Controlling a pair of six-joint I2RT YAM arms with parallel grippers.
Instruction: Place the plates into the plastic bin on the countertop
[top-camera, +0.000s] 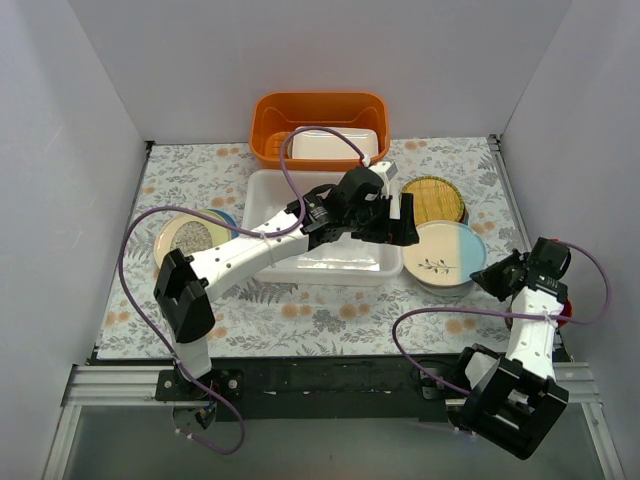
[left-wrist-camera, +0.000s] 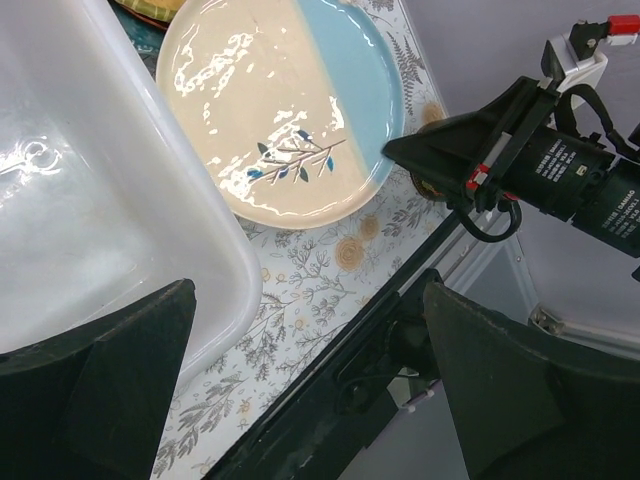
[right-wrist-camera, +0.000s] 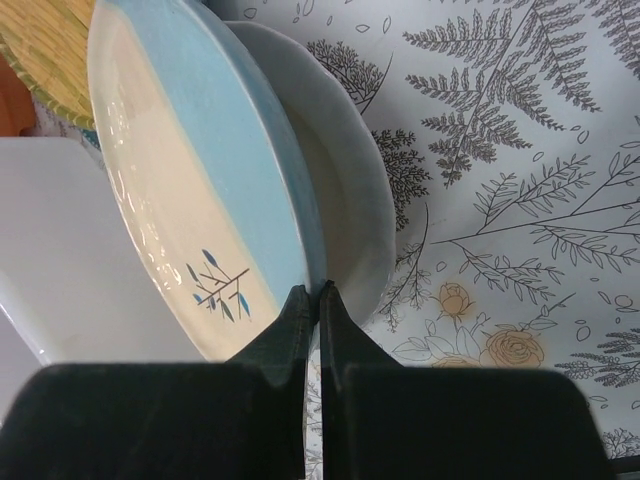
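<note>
A cream and light-blue plate with a leaf sprig (top-camera: 440, 252) is tilted, its blue edge between the fingertips of my right gripper, which is shut on it. Beneath it, a pale plate (right-wrist-camera: 378, 235) shows its rim on the patterned cloth. Left of the plates stands the white plastic bin (top-camera: 300, 270), whose visible inside is bare. Over the bin's right side hangs my left gripper (top-camera: 405, 220), open and holding nothing; in its own view the fingers (left-wrist-camera: 110, 390) are spread wide. More plates (top-camera: 170, 240) lie at the left, partly behind the left arm.
Yellow woven plates (top-camera: 430, 200) are stacked behind the held plate. An orange bin (top-camera: 262, 135) with a white board inside stands at the back. Something red (top-camera: 567, 308) is partly hidden behind the right arm. Open cloth lies along the front.
</note>
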